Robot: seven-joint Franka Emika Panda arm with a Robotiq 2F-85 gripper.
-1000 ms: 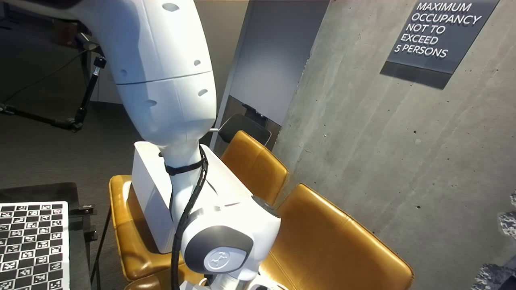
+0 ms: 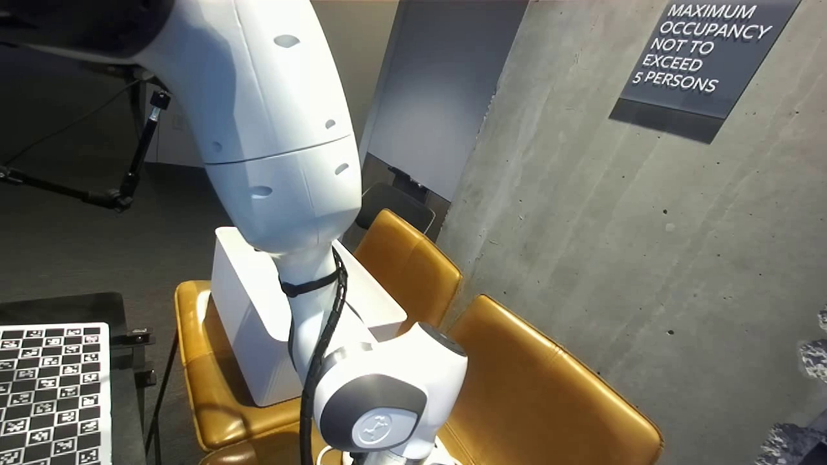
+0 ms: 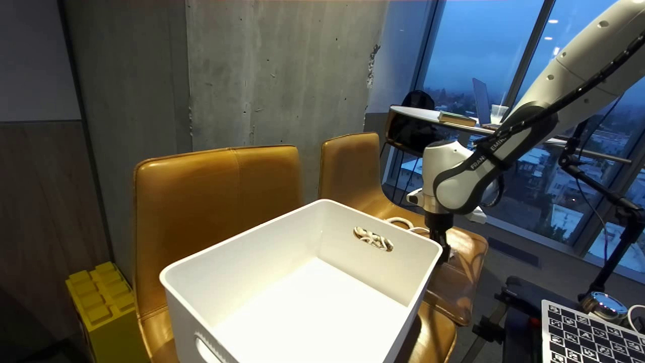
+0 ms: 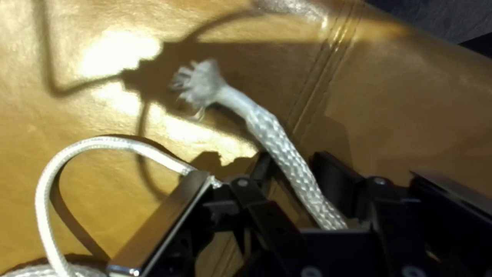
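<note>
A white braided rope (image 4: 281, 141) with a frayed end runs between my gripper's fingers in the wrist view. My gripper is part open. Its black fingers (image 4: 333, 173) stand to either side of the rope, and a gap shows around it. Farther left, another stretch of rope loops over the tan leather seat (image 4: 392, 106) and passes behind the gripper. In exterior view 2 the gripper (image 3: 445, 253) points down at the far chair, its tips partly hidden by the white bin (image 3: 266, 230). Exterior view 1 cuts the fingers off.
The bin is open and its visible floor is bare; it stands on the nearer tan chair (image 3: 217, 199), close beside the arm. A table with a checkered board (image 2: 54, 395) lies left in exterior view 1. Behind the chairs rises a concrete wall (image 2: 620, 232).
In exterior view 1 the arm has moved to the right and lower, and the wrist now sits nearer the bottom edge. The bin and chairs have stayed put.
</note>
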